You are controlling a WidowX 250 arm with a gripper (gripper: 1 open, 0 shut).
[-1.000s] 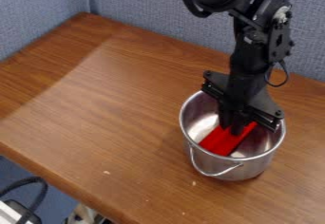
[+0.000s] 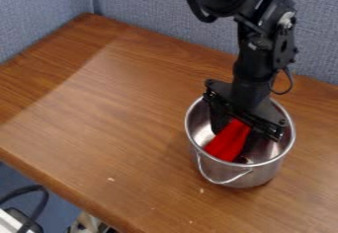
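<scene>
A metal pail (image 2: pixel 238 176) with a wire handle stands on the wooden table at the right. A red object (image 2: pixel 227 140) lies tilted inside it. My black gripper (image 2: pixel 235 118) is down in the pail's mouth, right at the red object's upper part. Its fingertips are largely hidden, so I cannot tell whether they are on the object or how far apart they are.
The wooden table (image 2: pixel 106 109) is bare to the left of the pail. Grey padded walls (image 2: pixel 158 10) run along the back and left. Cables and a white part (image 2: pixel 16 222) are at the lower left, off the table.
My gripper has shifted slightly within the pail, and the red object appears a little more upright and further left than before.
</scene>
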